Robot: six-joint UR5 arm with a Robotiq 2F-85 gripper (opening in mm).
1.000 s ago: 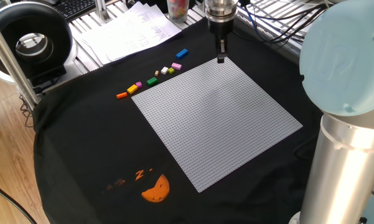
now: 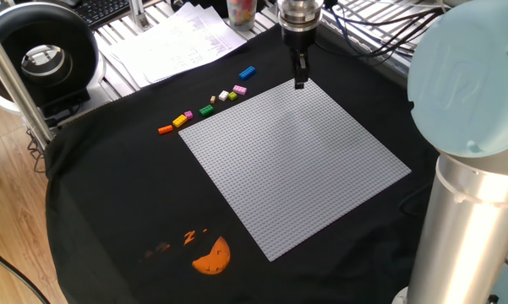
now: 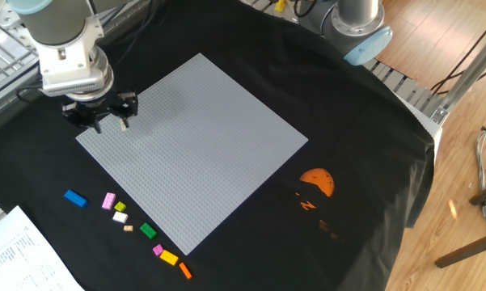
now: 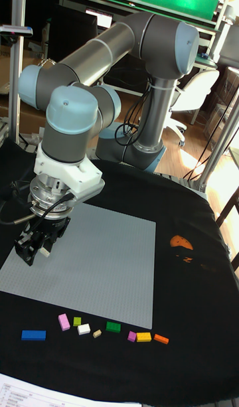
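My gripper (image 3: 111, 126) hangs over the corner of the grey baseplate (image 3: 202, 145) in exterior view 2, its two fingers apart and no brick visible between them. The bricks lie loose on the black cloth along one side of the plate: blue (image 3: 76, 198), pink (image 3: 108, 200), lime (image 3: 120, 207), white (image 3: 120, 217), small tan (image 3: 128, 229), green (image 3: 148, 230), magenta (image 3: 158, 250), yellow (image 3: 169, 258) and orange (image 3: 185, 270). From exterior view 3, the gripper (image 4: 36, 252) is seen above the plate, apart from every brick. The bare plate carries no bricks.
Paper sheets (image 2: 173, 46) lie beyond the brick row, near a cup (image 2: 241, 13). An orange print (image 2: 211, 256) marks the cloth, which is otherwise clear there. Cables (image 2: 380, 42) run behind the gripper. The arm's column (image 2: 465, 228) stands at the right.
The gripper's fingertips sit very slightly lower in exterior view 1 than a second ago. Bricks and baseplate have not moved.
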